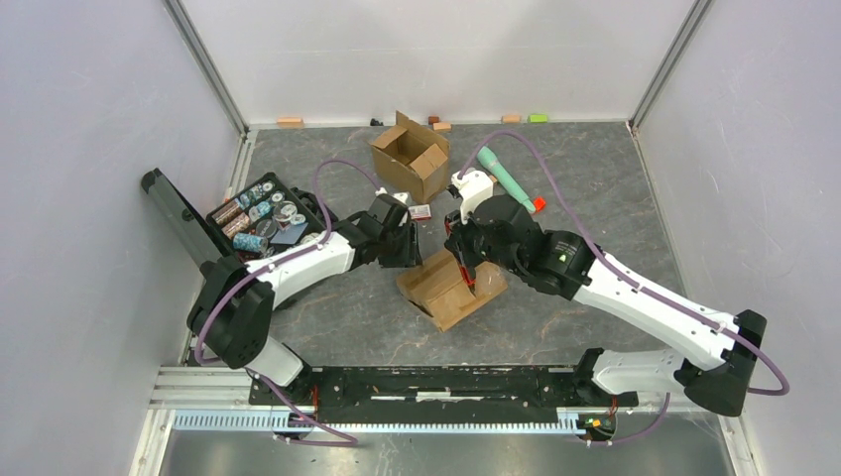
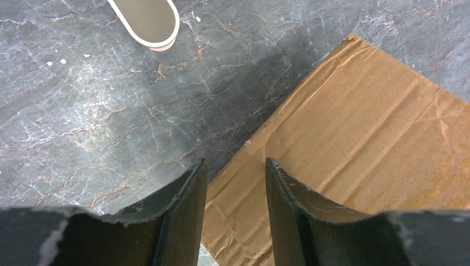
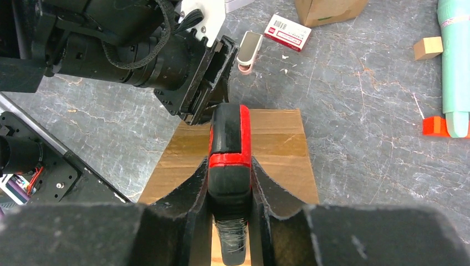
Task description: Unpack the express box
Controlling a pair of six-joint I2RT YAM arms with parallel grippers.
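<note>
The cardboard express box (image 1: 446, 309) lies at mid-table, set askew in the top view. In the left wrist view its brown face (image 2: 354, 133) fills the lower right. Close by the box's left corner is my left gripper; its fingers stand apart, with a strip of cardboard visible beyond the gap. My right gripper is shut on a red and black cutter (image 3: 230, 159), held above the box with its lower end pointing down at the cardboard. Whether that tip touches the box cannot be told.
An open carton (image 1: 415, 159) stands at the back, near a small red-and-white packet (image 3: 287, 32). A mint-green flashlight-like object (image 1: 506, 179) lies behind my right arm. A case full of poker chips sits at left. The front right floor is clear.
</note>
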